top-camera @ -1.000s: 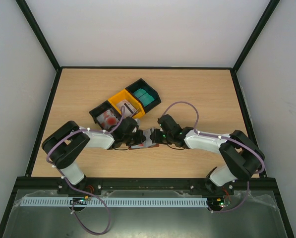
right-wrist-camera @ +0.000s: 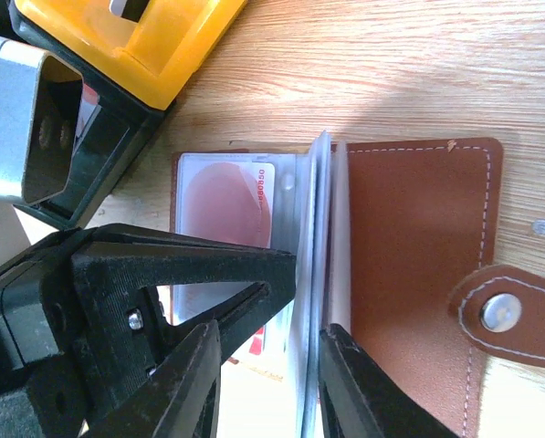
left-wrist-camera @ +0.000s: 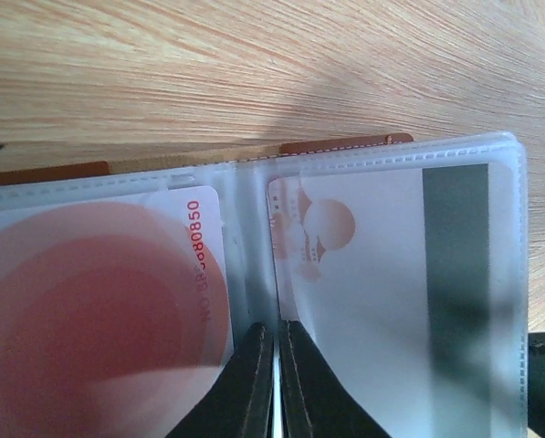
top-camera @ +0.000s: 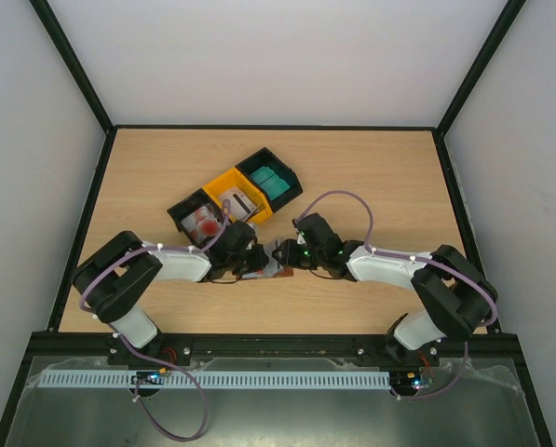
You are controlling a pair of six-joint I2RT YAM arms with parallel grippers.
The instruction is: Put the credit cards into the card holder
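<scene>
The brown card holder (right-wrist-camera: 418, 219) lies spread out under both grippers, its snap strap (right-wrist-camera: 509, 315) at the right. A clear sleeve page (right-wrist-camera: 319, 228) stands up nearly edge-on in the right wrist view. In the left wrist view, its pocket holds a whitish card (left-wrist-camera: 363, 246). A pinkish-red card (left-wrist-camera: 99, 301) fills the facing pocket. My left gripper is shut, nothing showing between its fingers, at the fold between pockets. My right gripper has the standing page between its fingers, close against the right one; whether it is gripped cannot be told.
Behind the holder stand a yellow bin (top-camera: 229, 182) with cards, a black bin with red-and-white cards (top-camera: 203, 225), and a black bin with teal things (top-camera: 272, 182). The bins come close to the left gripper. Bare table (top-camera: 380, 177) lies to the right.
The clear page between the grippers has risen and narrowed in the top view, showing brown cover at its right. My right gripper has shifted slightly left; the left arm has moved slightly.
</scene>
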